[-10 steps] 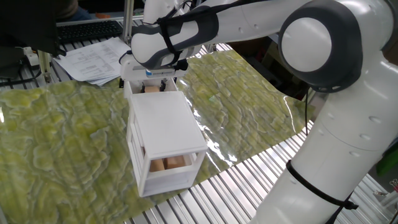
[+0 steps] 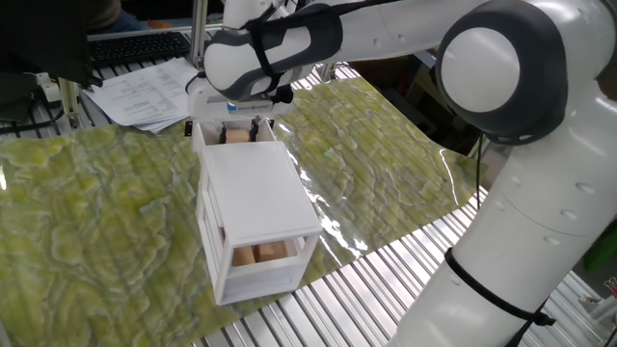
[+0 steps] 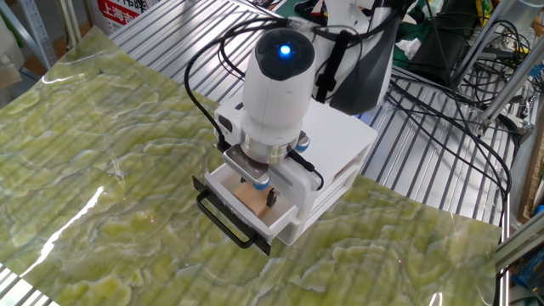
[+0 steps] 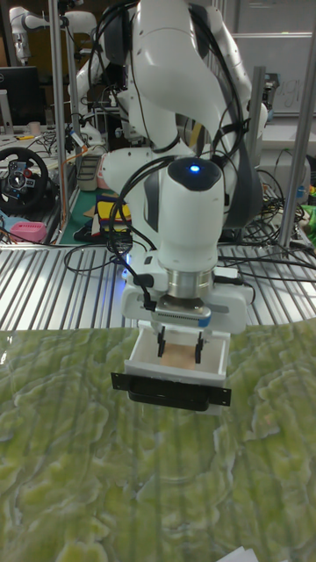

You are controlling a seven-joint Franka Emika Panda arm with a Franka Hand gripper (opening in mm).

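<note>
A white cabinet (image 2: 255, 193) stands on the green marbled mat, its drawer (image 4: 140, 351) pulled out and its black handle (image 3: 223, 223) facing away from the arm. Inside the drawer lies a light-brown wooden block (image 3: 252, 201). My gripper (image 4: 179, 349) points down into the drawer, its two black fingers (image 4: 198, 350) around the block. From exterior view 1, the block (image 2: 237, 137) shows between the fingers. The gripper is closed on the block, with both fingers touching it. More brown pieces (image 2: 270, 250) show through the cabinet's open back.
Papers (image 2: 145, 94) and a keyboard (image 2: 140, 46) lie beyond the mat. The mat (image 3: 102, 195) is clear on both sides of the cabinet. Cables (image 3: 467, 119) run along the ribbed table near the arm's base.
The arm and hand have shifted very slightly. The cabinet and drawer look the same.
</note>
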